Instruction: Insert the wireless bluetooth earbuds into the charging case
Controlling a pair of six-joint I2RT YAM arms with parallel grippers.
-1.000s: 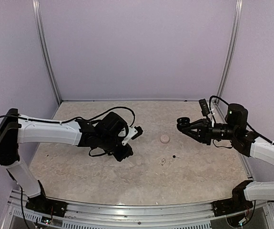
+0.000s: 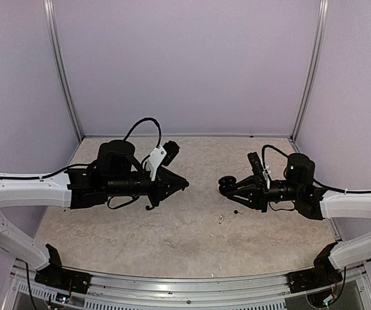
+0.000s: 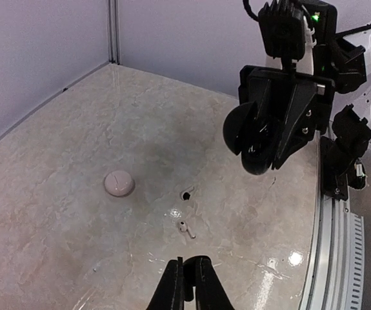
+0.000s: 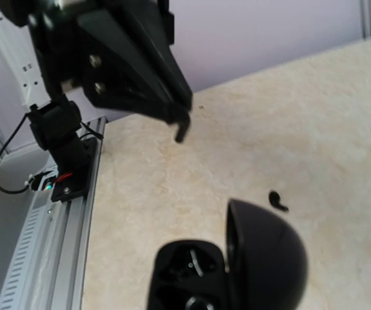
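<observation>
My right gripper is shut on the open black charging case, whose lid stands up beside its inner slots; the left wrist view shows the case between its fingers. My left gripper is shut on a small black earbud, which also shows as a dark hooked tip in the right wrist view, apart from and above the case. A small black earbud and a small white earbud lie on the table.
A pink round object lies on the marble-patterned table. Pale walls enclose the back and sides, and metal rails run along the near edge. Much of the table is clear.
My right gripper has moved left and down with the case. My left arm has risen and reached right, so the two grippers are closer together.
</observation>
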